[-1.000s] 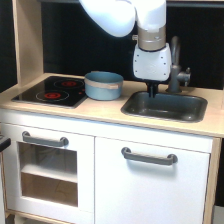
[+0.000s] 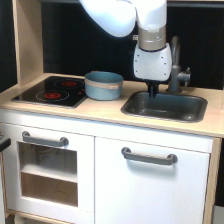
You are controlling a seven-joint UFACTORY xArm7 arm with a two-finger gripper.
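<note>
A white robot arm reaches down from the top of the camera view, its dark gripper (image 2: 152, 88) hanging over the left part of a dark sink (image 2: 182, 107), just in front of the grey faucet (image 2: 176, 57). Whether the fingers are open or shut is hard to tell at this size. To the left of the sink a blue-grey pot (image 2: 103, 89) stands on the wooden counter, at the right edge of a black stove (image 2: 45, 95) with red rings.
The light wooden counter (image 2: 90, 118) has bare room along its front. Below it are cabinet doors (image 2: 136, 190) with grey handles, the left one with an open window showing a shelf.
</note>
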